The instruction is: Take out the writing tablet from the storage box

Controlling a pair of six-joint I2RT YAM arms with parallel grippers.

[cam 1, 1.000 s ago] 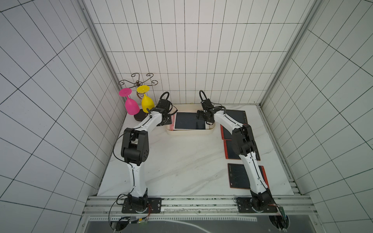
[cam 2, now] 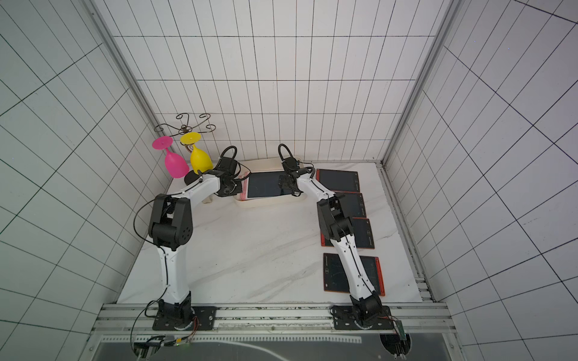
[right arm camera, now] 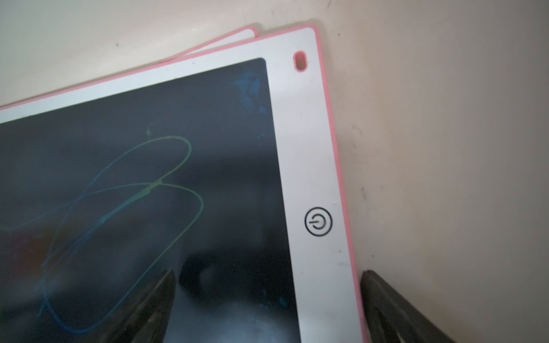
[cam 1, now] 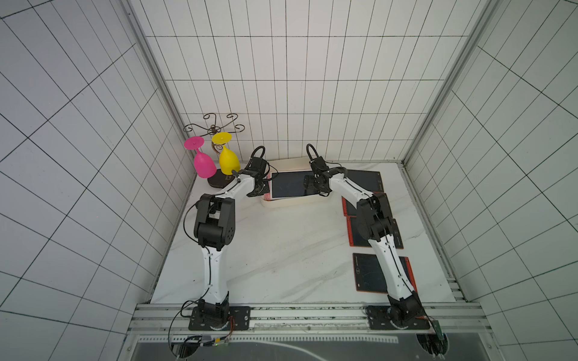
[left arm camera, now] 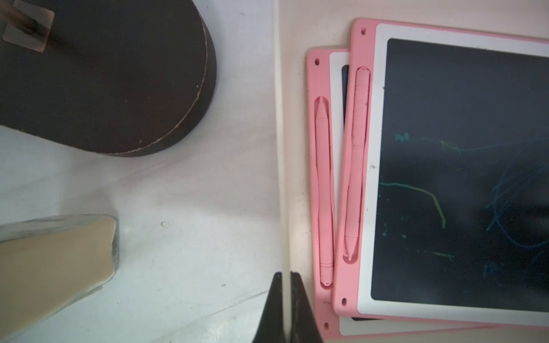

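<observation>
The cream storage box (cam 1: 289, 203) holds stacked pink-bordered writing tablets, the top one (left arm camera: 457, 171) with a dark, scribbled screen. My left gripper is shut on the box's thin left rim (left arm camera: 280, 171), which runs between its fingertips. My right gripper is open over the top tablet's right end, one fingertip at that tablet's edge (right arm camera: 348, 245), low inside the box.
Black tablets with red edges (cam 1: 379, 270) lie in a column along the table's right. A metal stand with pink (cam 1: 204, 163) and yellow (cam 1: 228, 159) glasses is at back left, close to my left arm. The front middle table (cam 1: 289, 252) is clear.
The box and tablets have shifted slightly toward the back, the box's rear side appearing higher. My right gripper has moved slightly down; my left arm has shifted slightly.
</observation>
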